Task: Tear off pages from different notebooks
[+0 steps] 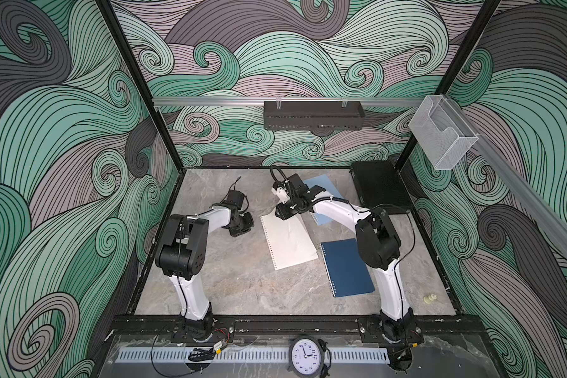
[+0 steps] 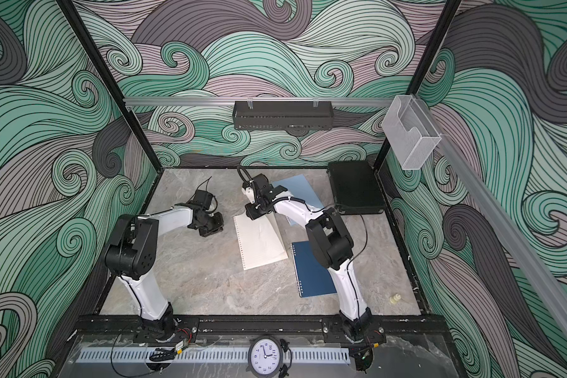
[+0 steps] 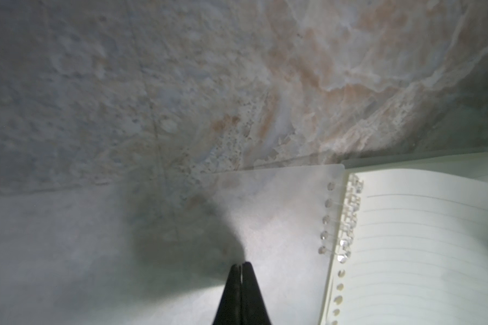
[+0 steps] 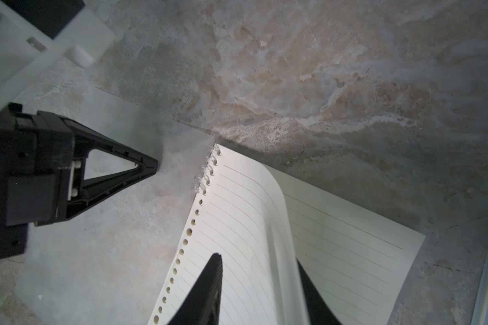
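An open spiral notebook [image 1: 289, 245] with white lined pages lies mid-table. In the right wrist view its upper page [image 4: 238, 205] curls up along its right side, showing the flat sheet [image 4: 358, 233] beneath. Several holes along its left edge stand clear of the rings; others at the top meet the clear coils [image 4: 206, 173]. My right gripper is open over the page, the raised fold passing between its fingers. Left of the binding, above the folded-back clear cover [image 3: 287, 216], my left gripper is shut, nothing visible between its tips.
A dark blue notebook [image 1: 346, 267] lies front right. A light blue notebook [image 1: 324, 186] sits behind the right arm, partly hidden. The black box [image 1: 381, 186] occupies the back right corner. Table to the left of the notebook looks bare.
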